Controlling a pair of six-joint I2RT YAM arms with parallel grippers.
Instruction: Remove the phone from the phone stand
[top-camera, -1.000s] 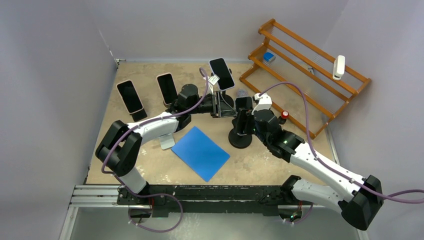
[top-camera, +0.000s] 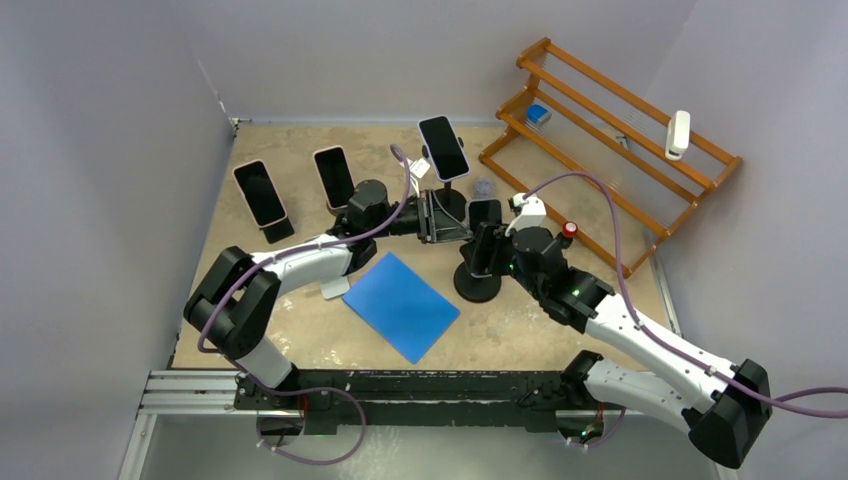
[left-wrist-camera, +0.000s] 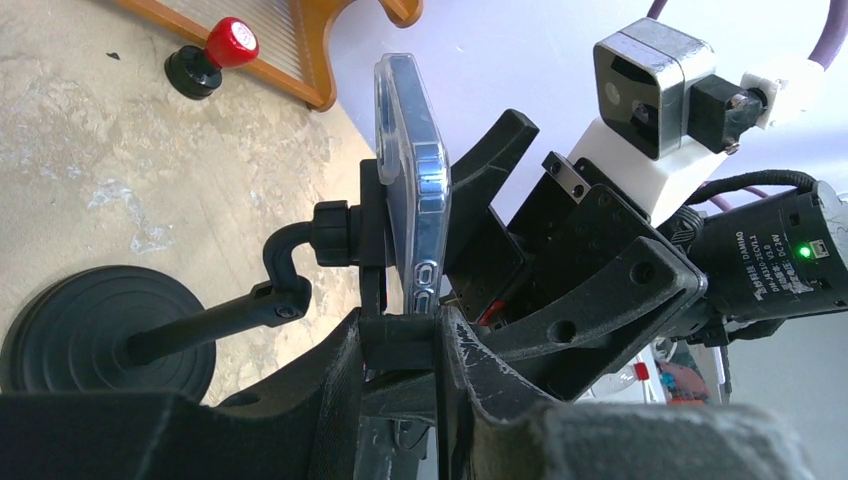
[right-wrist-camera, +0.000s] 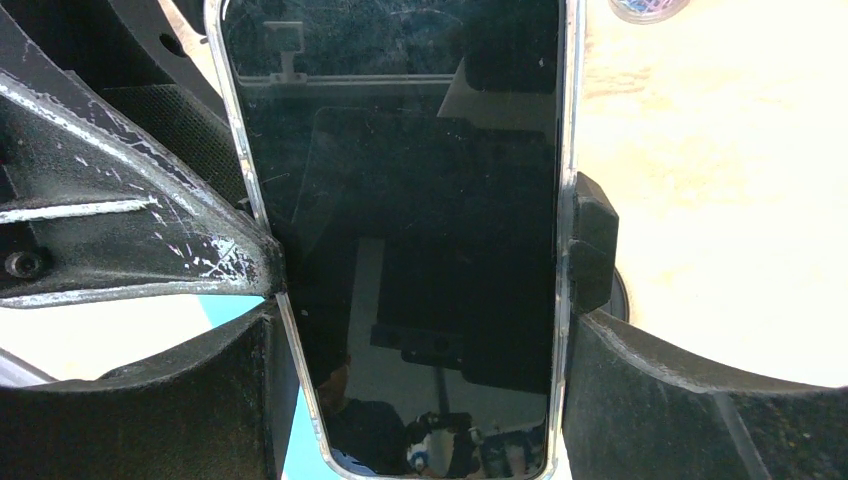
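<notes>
A dark-screened phone (top-camera: 486, 211) in a clear case is on a black phone stand (top-camera: 477, 287) with a round base, near mid-table. In the left wrist view, the phone (left-wrist-camera: 418, 180) is seen edge-on against the stand's holder (left-wrist-camera: 372, 225). My left gripper is shut on a lower black part of that holder. My right gripper straddles the phone (right-wrist-camera: 420, 230), one finger at each long edge. Both fingers look close to or touching the case; how firmly cannot be told. A left gripper finger (right-wrist-camera: 225, 265) is beside the phone's left edge.
Behind my left gripper another phone (top-camera: 443, 148) stands upright; two more (top-camera: 260, 193) are at the left. A blue sheet (top-camera: 402, 307) lies in front. The wooden rack (top-camera: 610, 140) and a red-topped stamp (top-camera: 569, 230) are to the right. Bare tabletop shows at front right.
Both grippers have shifted slightly toward the front and left, and the stand with the phone has moved a little with them. The other phones and the blue sheet have stayed put.
</notes>
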